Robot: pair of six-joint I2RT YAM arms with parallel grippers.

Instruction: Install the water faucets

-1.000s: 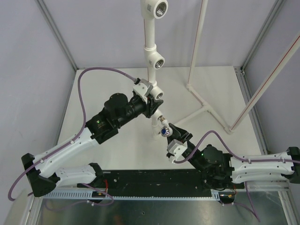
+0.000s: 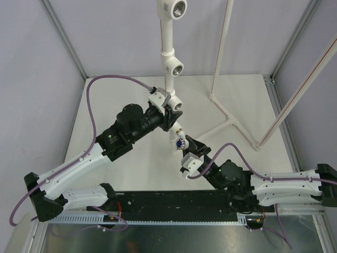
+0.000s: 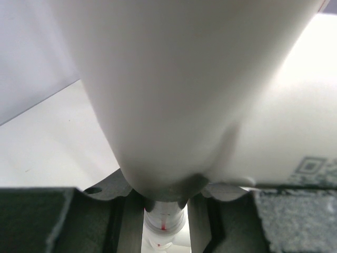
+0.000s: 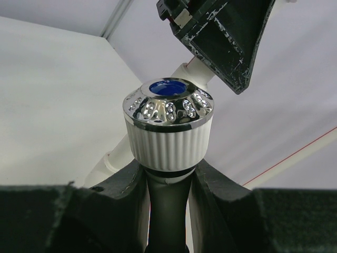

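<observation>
A white faucet with a blue-centred chrome cap (image 4: 168, 105) and ribbed collar stands at the tips of my right gripper, which is shut on it just below the collar. From above, the faucet (image 2: 181, 143) points up and left, its brass end at the lowest fitting of the white upright pipe (image 2: 167, 34). Whether that end sits inside the opening cannot be told. My left gripper (image 2: 171, 119) is shut on the pipe just above this spot. A large white fitting (image 3: 179, 95) fills the left wrist view, with the pipe (image 3: 164, 213) between the fingers.
More open fittings, an upper one (image 2: 179, 8) and a middle one (image 2: 175, 66), face outward on the same pipe. The white frame's base pipe (image 2: 231, 121) lies to the right. My left gripper's black finger (image 4: 226, 45) is close behind the faucet. Left of the pipe the board is bare.
My right gripper has moved a little left and up with the faucet, and less of the brass end shows. The pipe has shifted slightly left; the left arm looks nearly still.
</observation>
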